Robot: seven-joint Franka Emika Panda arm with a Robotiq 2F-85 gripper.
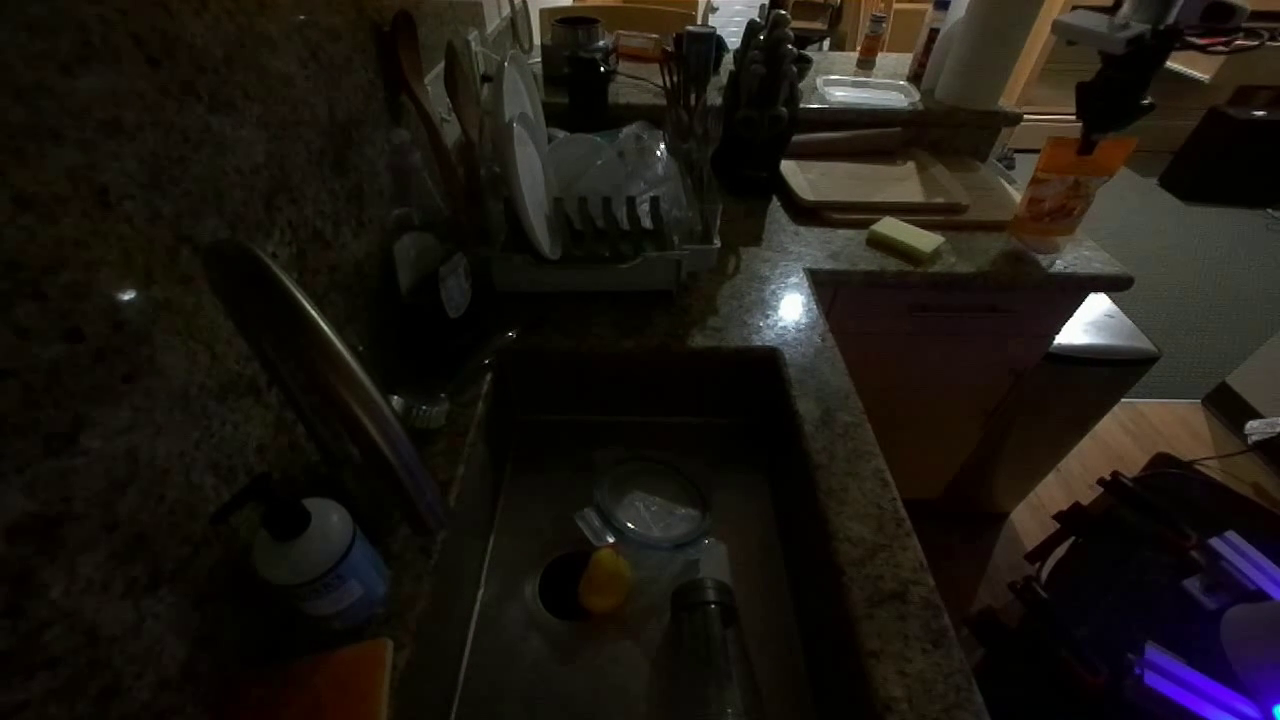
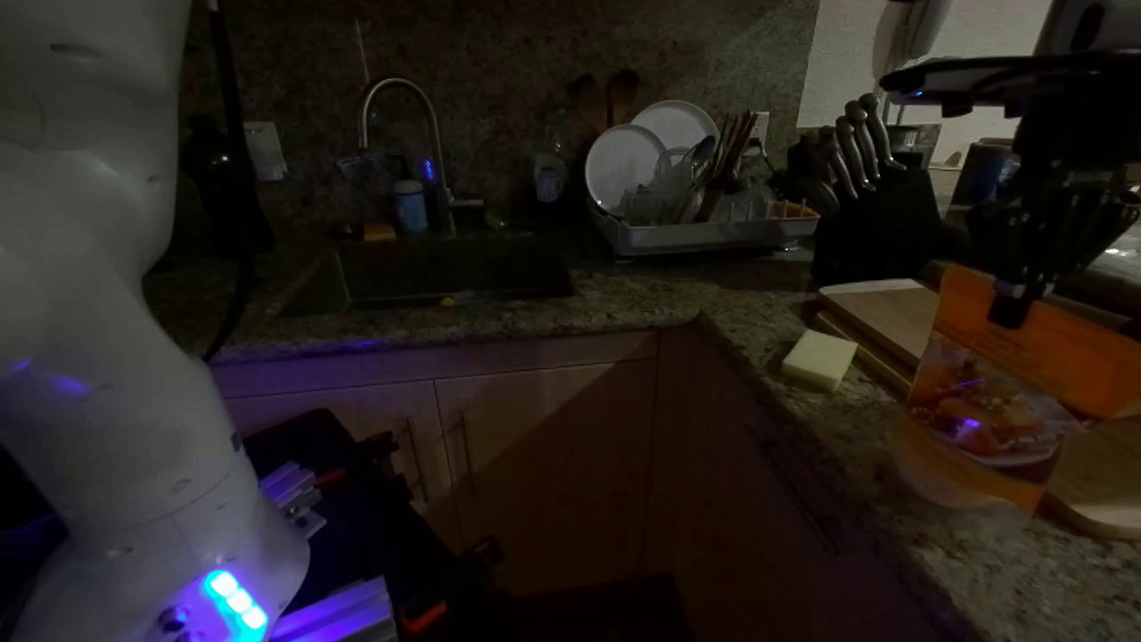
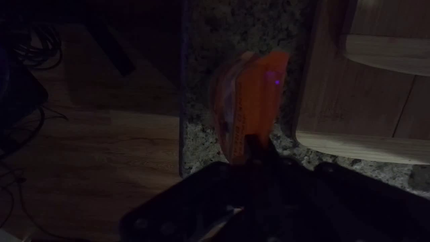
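An orange pouch [image 2: 984,417] with a food picture on its front stands upright near the counter edge. From above, my gripper is shut on the pouch's top part, its dark fingers pinching it from both sides. In exterior view 1 the pouch [image 1: 1062,192] is at the upper right, with the gripper [image 1: 1089,138] over it. The pouch's base appears at counter level; whether it touches the counter I cannot tell.
Wooden cutting boards [image 1: 882,182] lie beside the pouch, and a yellow sponge [image 2: 820,359] is close by. A knife block [image 2: 872,230] and a dish rack [image 2: 706,234] stand farther back. The sink [image 1: 636,396] holds several items.
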